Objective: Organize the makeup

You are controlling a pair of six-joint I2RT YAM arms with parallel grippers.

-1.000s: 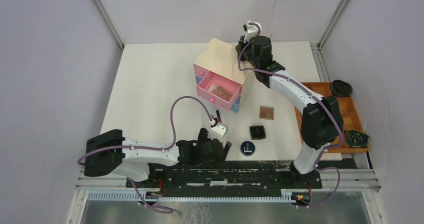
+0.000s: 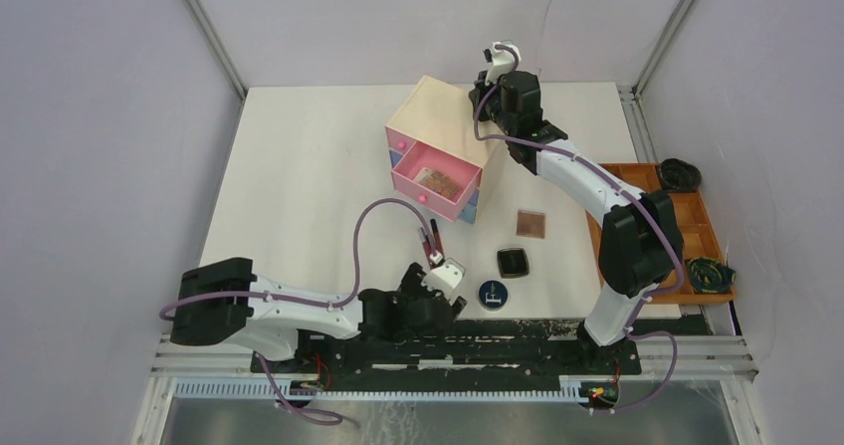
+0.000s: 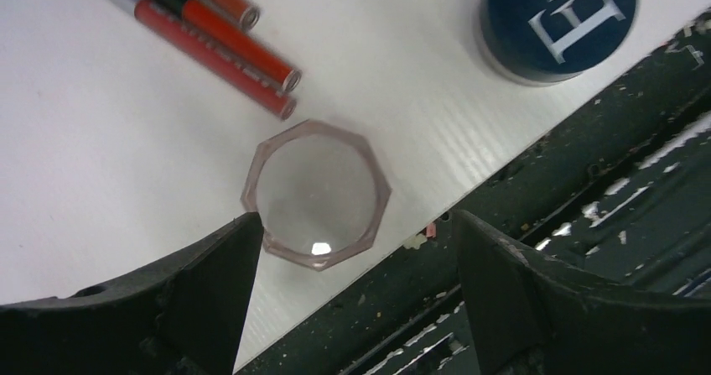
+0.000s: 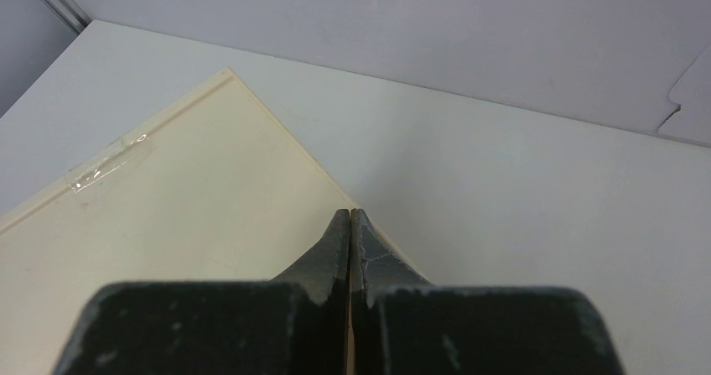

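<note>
In the left wrist view an octagonal compact (image 3: 317, 195) with a pinkish rim lies on the table. My left gripper hangs over it, open, its fingers apart on either side. Past the compact are a red lip tube (image 3: 214, 58), another red one with a black end, and a brown one. A round dark-blue jar (image 2: 493, 294) sits to the right, with a black square compact (image 2: 513, 262) and a brown square palette (image 2: 530, 224) behind it. The cabinet's pink drawer (image 2: 423, 188) is pulled out, something brownish inside. By the cabinet's cream top, my right gripper is shut, nothing showing between its fingers.
The cabinet (image 2: 438, 116) stands at the back centre. On the right, a wooden tray (image 2: 649, 176) holds dark coils, partly under the right arm. Left of the cabinet the white table (image 2: 299, 166) is bare. The table's front edge runs just below the octagonal compact.
My left gripper has shifted a little to the right and toward the front edge, uncovering more of the lip tubes. The right arm and the drawer have stayed put.
</note>
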